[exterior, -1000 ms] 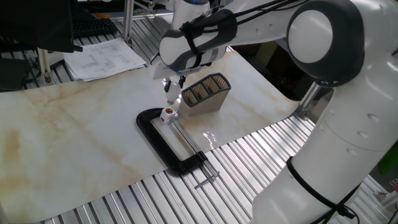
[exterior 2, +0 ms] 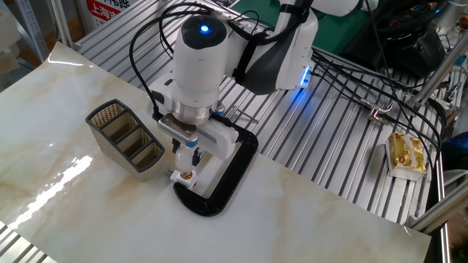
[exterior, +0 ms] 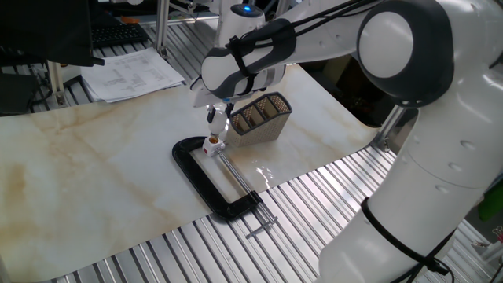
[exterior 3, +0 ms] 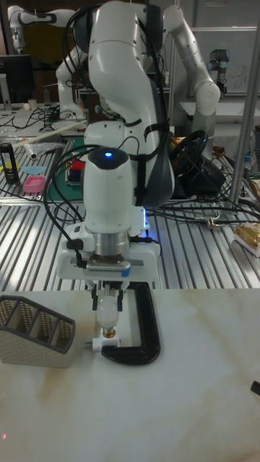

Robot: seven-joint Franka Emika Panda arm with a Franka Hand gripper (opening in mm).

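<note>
A white light bulb (exterior 3: 107,315) points base-down over a small white socket (exterior: 212,146), its metal base at the socket's opening. Whether it is seated or threaded cannot be told. My gripper (exterior 3: 107,302) is shut on the bulb, with dark fingers (exterior 3: 95,302) at both sides of the glass. The socket is held at the end of a black C-clamp (exterior: 203,185), which lies flat on the marbled board and reaches onto the slatted table. In exterior view 2 the hand partly covers the clamp (exterior 2: 232,174) and its screw.
A beige caddy (exterior 2: 126,140) with several compartments stands close beside the bulb. Papers (exterior: 130,75) lie at the board's far edge. A gold-and-white package (exterior 2: 406,155) sits on the slatted table. Much of the marbled board (exterior: 86,189) is clear.
My gripper has come down slightly with the bulb. One second ago a gap showed between bulb and socket; now the bulb's base meets the socket. Clamp and caddy have not moved.
</note>
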